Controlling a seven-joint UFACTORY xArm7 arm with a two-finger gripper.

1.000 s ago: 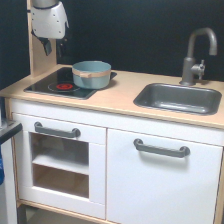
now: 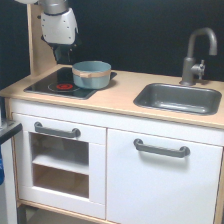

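My gripper (image 2: 63,54) hangs at the upper left, over the back of the black stovetop (image 2: 50,88), its dark fingers pointing down. They blend into the dark wall, so the state of the fingers is unclear. A grey-blue pot (image 2: 92,77) sits on the right part of the stovetop, to the right of my gripper and a little lower in the picture. The two look apart, with a small gap between them. Left of the pot, a red burner mark (image 2: 64,87) shows on the stovetop.
To the right lies a grey sink (image 2: 178,98) with a tall dark faucet (image 2: 193,55). Bare wooden counter (image 2: 122,92) separates the stovetop and sink. Below are an oven door (image 2: 64,165) and a white cabinet door (image 2: 160,185), each with a grey handle.
My arm and gripper have shifted to the right and slightly down, closer to the pot. The pot and everything else look unmoved.
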